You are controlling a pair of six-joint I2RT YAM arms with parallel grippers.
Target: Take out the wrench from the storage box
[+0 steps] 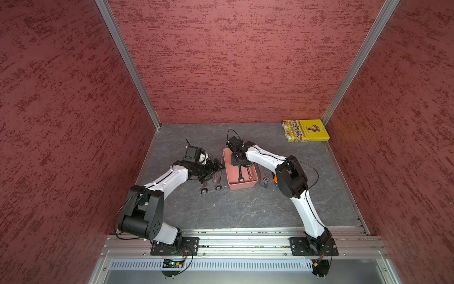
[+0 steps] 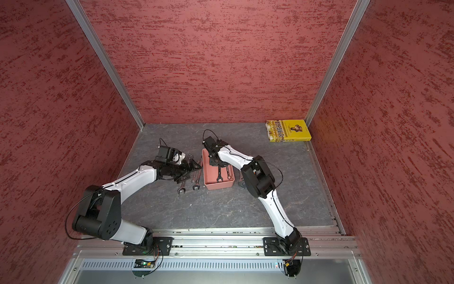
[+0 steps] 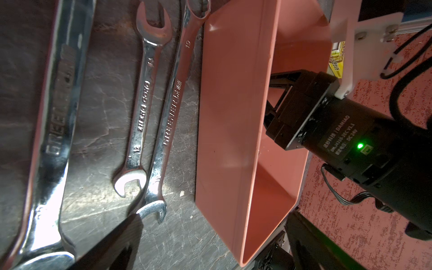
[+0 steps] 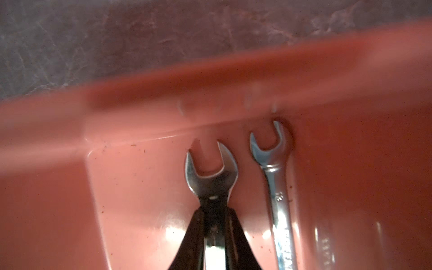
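The pink storage box [image 1: 240,187] holds two silver wrenches, a larger one [image 4: 210,180] and a smaller one [image 4: 279,211]. My right gripper is down inside it, its fingertips on either side of the larger wrench's shaft just below the open head; whether they grip it is unclear. My left gripper hangs open just left of the box, over wrenches on the table: a long one [image 3: 54,135], a short one [image 3: 143,103] and a third one [image 3: 173,103].
A yellow box [image 1: 305,130] lies at the back right. More tools [image 1: 264,182] lie right of the pink box, partly under the right arm. The front of the table [image 1: 246,208] is clear.
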